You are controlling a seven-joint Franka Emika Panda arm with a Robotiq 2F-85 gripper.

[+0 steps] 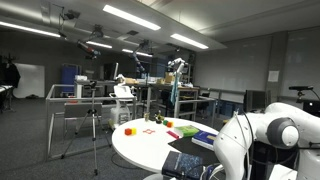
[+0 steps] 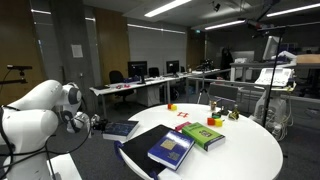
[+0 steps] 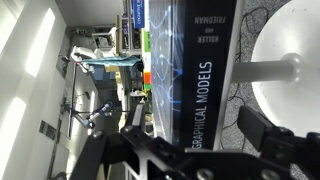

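Note:
A thick dark book (image 3: 205, 75) fills the middle of the wrist view, its spine lettered "GRAPHICAL MODELS" with the names Koller and Friedman. My gripper stands open, its dark fingers on either side of the spine's near end. Whether either finger touches the book I cannot tell. In exterior view 2 the gripper (image 2: 98, 124) is small and low at the left, close to a dark book (image 2: 120, 131) at the near left side of the table. The arm's lower part hides much of the gripper in exterior view 1.
On the white round table (image 2: 250, 150) lie a blue-and-white book (image 2: 170, 148) and a green book (image 2: 203, 137). Small coloured objects and several little items stand farther back. Bare tabletop shows at the right. A tripod (image 1: 94, 130) stands on the floor beyond the table.

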